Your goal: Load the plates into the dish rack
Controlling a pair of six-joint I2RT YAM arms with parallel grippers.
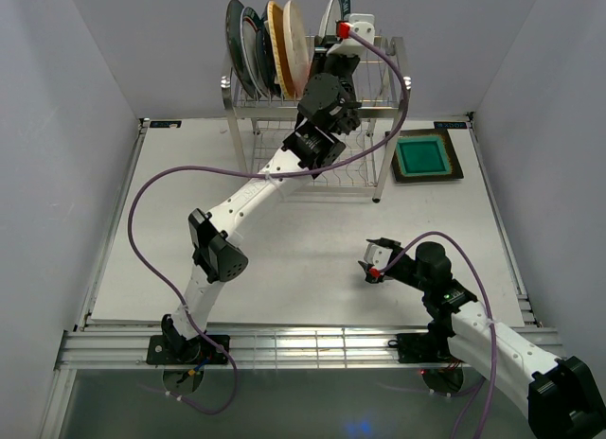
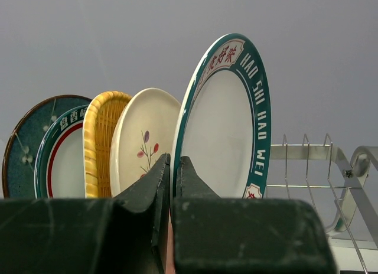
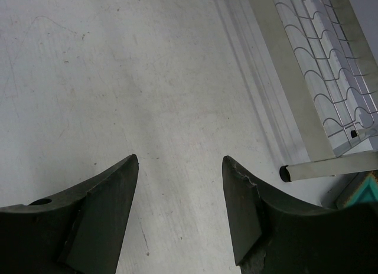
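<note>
My left gripper is shut on the edge of an upright white plate with a green rim point(image 2: 227, 129), held at the top of the dish rack point(image 1: 398, 113). To its left stand a cream flowered plate point(image 2: 144, 132), a yellow woven-rim plate point(image 2: 97, 144), a white green-rimmed plate point(image 2: 65, 156) and a dark teal plate point(image 2: 23, 144). Whether the held plate rests on the wires is hidden. My right gripper is open and empty over the bare table at the front right.
A square dark plate with a green square plate point(image 1: 426, 155) in it lies right of the rack. The rack's top right wires point(image 2: 307, 185) are free. The table's middle and left are clear.
</note>
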